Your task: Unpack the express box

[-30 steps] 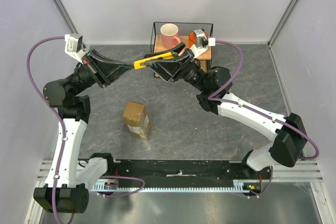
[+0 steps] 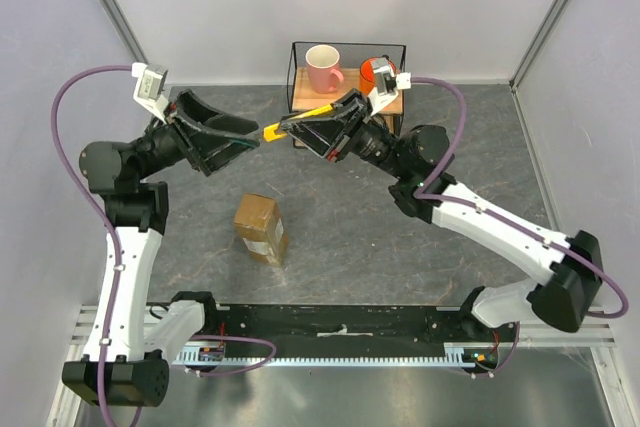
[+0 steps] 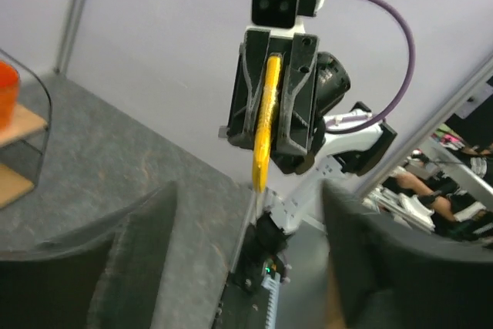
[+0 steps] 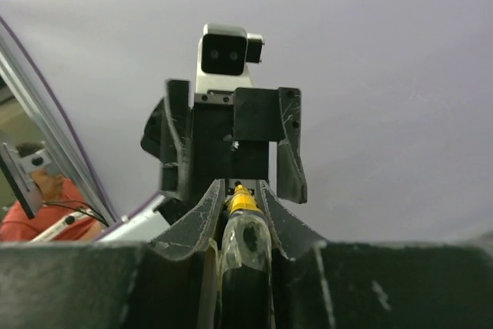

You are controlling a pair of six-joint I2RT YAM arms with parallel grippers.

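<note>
A yellow cutter (image 2: 271, 133) with a dark end hangs in the air above the table, seemingly a utility knife. My right gripper (image 2: 300, 130) is shut on it; in the right wrist view the cutter's yellow tip (image 4: 243, 199) pokes out between the fingers. From the left wrist view its yellow body (image 3: 265, 121) runs along between the right fingers. My left gripper (image 2: 248, 136) stands open just left of the cutter, nothing between its fingers, which are blurred. Below on the table sits the brown cardboard box (image 2: 258, 217), upright, apart from both grippers.
At the back, a black wire rack with wooden shelves (image 2: 308, 97) carries a pink mug (image 2: 322, 67) and an orange cup (image 2: 368, 77), partly behind the right arm. Grey tabletop (image 2: 350, 247) is bare at the centre and right. Pale walls close in the sides.
The right fingers have closed round the cutter. Afterwards the left gripper, earlier shut at the cutter's yellow end, has opened, and a gap now separates it from the cutter. The box has stayed put.
</note>
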